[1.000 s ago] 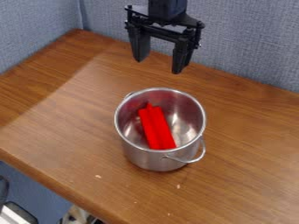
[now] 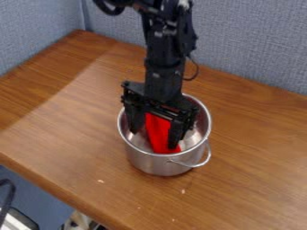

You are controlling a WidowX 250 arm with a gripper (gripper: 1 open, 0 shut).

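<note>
My black gripper (image 2: 157,120) reaches down from the top of the camera view into a steel pot (image 2: 153,161) at the middle of the table. It is open, with its fingers around a long red object (image 2: 161,141) lying inside the pot. The gripper hides much of the pot's back rim and the upper part of the red object. Whether the fingers touch it, I cannot tell.
The pot stands on a wooden table (image 2: 66,117) with bare wood to left and right. Grey padded walls border the table at the back and left. A dark gap lies past the front left edge.
My gripper has come down and toward the front, from above the back of the table into the pot. The pot and red object look unmoved.
</note>
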